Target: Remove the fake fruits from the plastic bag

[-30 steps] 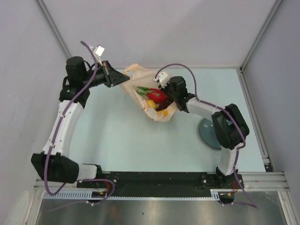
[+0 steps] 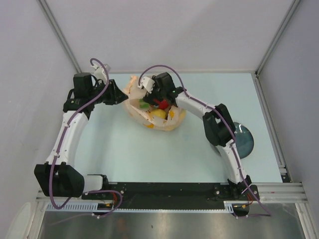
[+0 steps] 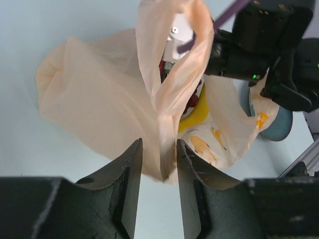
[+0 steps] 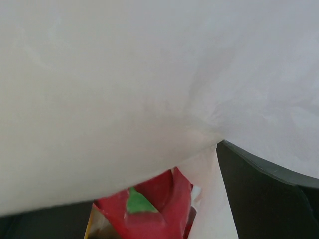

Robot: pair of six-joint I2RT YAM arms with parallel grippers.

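A pale, crumpled plastic bag [image 2: 142, 117] gapes open on the table, with a red pepper-like fruit [image 2: 163, 104], a yellow fruit [image 2: 158, 114] and something green [image 2: 144, 105] inside. In the left wrist view, the bag's handle [image 3: 167, 119] hangs between the fingers of my left gripper, which stands open. My right gripper [image 2: 149, 102] reaches down into the bag. Its fingers are spread in the right wrist view, the red fruit [image 4: 159, 214] with its green patch lying low between them; bag film covers much of that view.
A round dark plate [image 2: 244, 142] lies at the table's right, partly beneath my right arm. The table's front middle [image 2: 159, 162] and back right [image 2: 224, 89] are bare.
My right gripper has moved left within the bag, coming over the green and yellow pieces. My left gripper has shifted slightly left and down; the bag's raised left side has lowered.
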